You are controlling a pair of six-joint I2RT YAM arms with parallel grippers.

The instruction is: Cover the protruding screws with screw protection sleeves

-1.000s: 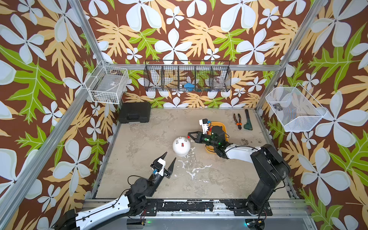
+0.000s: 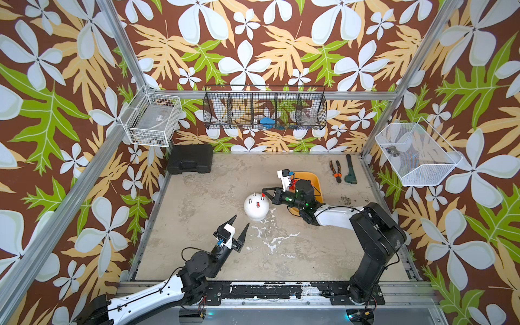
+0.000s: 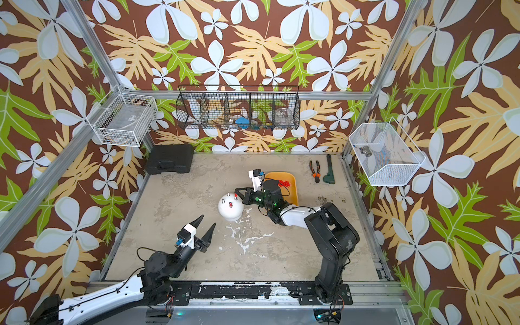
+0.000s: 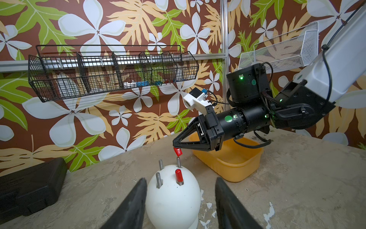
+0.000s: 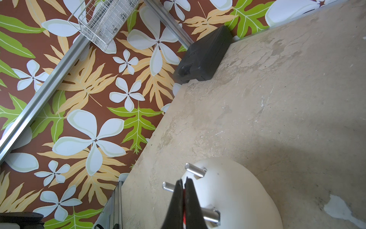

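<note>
A white dome (image 4: 173, 206) stands on the table with several upright metal screws. Its front screw wears a red sleeve (image 4: 179, 175); the screws (image 4: 158, 179) at the left and back are bare. My right gripper is shut on another red sleeve (image 4: 178, 151), which points downward from the fingertips. That sleeve hangs just above the right-hand bare screw (image 4: 178, 162); the left wrist view shows almost no gap between them. From the right wrist, the fingers mostly hide the sleeve. My left gripper (image 2: 241, 220) stays open and empty, front-left of the dome.
A yellow bin (image 4: 236, 162) with red sleeves lies behind the right gripper. Pliers (image 2: 335, 171) and a green-handled tool (image 2: 350, 169) rest at the back right, a black case (image 2: 190, 158) at the back left. The table's left side is clear.
The right gripper has moved slightly left with its red sleeve, from beside the dome to above its right-hand edge. The left arm looks still.
</note>
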